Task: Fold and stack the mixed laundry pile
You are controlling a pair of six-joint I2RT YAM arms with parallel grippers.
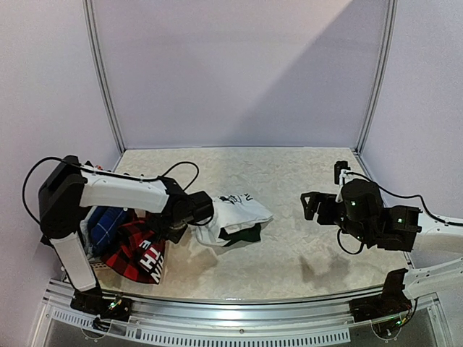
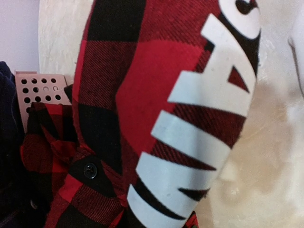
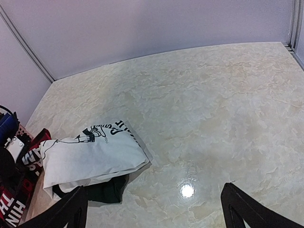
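A red-and-black plaid shirt (image 1: pixel 137 251) with white lettering hangs at the front left, partly over the basket. My left gripper (image 1: pixel 173 233) is shut on its upper part. In the left wrist view the plaid cloth (image 2: pixel 156 85) fills most of the picture and hides the fingers. A white garment with black print (image 1: pixel 235 212) lies loosely folded on the table, a dark green piece (image 1: pixel 249 233) showing from beneath it. Over the right side, my right gripper stands open, its fingers (image 3: pixel 71 209) wide apart and nothing between them.
A pink perforated basket (image 2: pixel 45 88) at the left edge holds more laundry, including a blue checked piece (image 1: pixel 107 228). The table's right (image 1: pixel 289 260) is bare, with walls at the back and sides.
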